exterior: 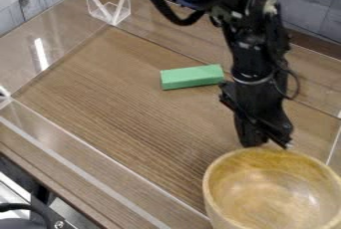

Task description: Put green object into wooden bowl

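The green object (192, 77), a flat block, lies on the wooden table behind and to the left of the gripper. My black gripper (264, 135) points down at the back rim of the wooden bowl (224, 178), clear of the block. Whether its fingertips touch the bowl cannot be made out. Its dark fingers blend together, so their spacing is unclear. The visible inside of the bowl looks empty; its front and right side run out of the picture.
Bare table (114, 99) stretches across the left and middle. A clear plastic stand (110, 7) is at the far left corner. Dark cables (27, 213) sit at the lower left.
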